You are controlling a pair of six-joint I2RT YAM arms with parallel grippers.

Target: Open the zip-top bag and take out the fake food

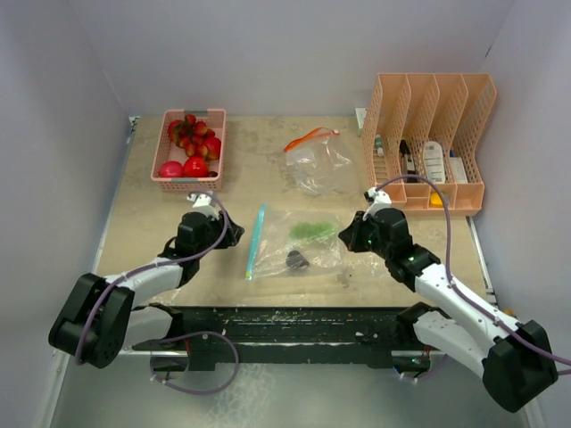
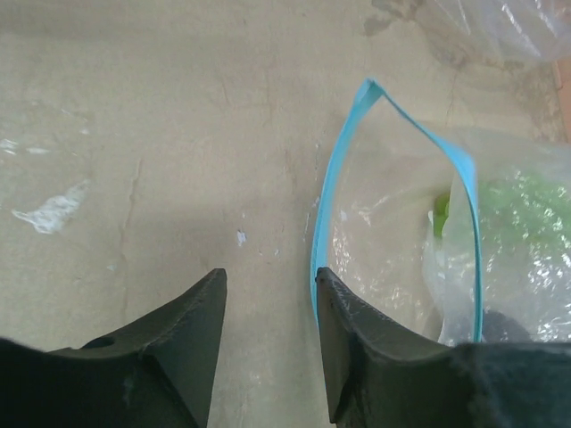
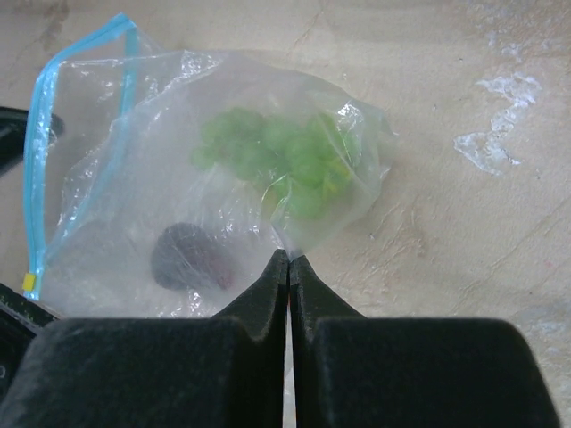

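The clear zip bag (image 1: 277, 236) lies mid-table, its blue zip edge (image 1: 255, 241) facing left. Through the film show green fake grapes (image 3: 285, 156) and a dark round item (image 3: 183, 257). In the left wrist view the two blue lips stand apart, so the mouth gapes. My left gripper is part open just left of the mouth; nothing is between its fingers, and the right fingertip overlaps the near lip in view. My right gripper is shut at the bag's right end, the film drawn to a point at its tips.
A pink basket (image 1: 161, 143) with red fake food stands at the back left. Behind the zip bag lies an empty orange-topped bag (image 1: 319, 165). A peach organizer (image 1: 384, 116) occupies the back right. Bare table lies to the left of the left gripper.
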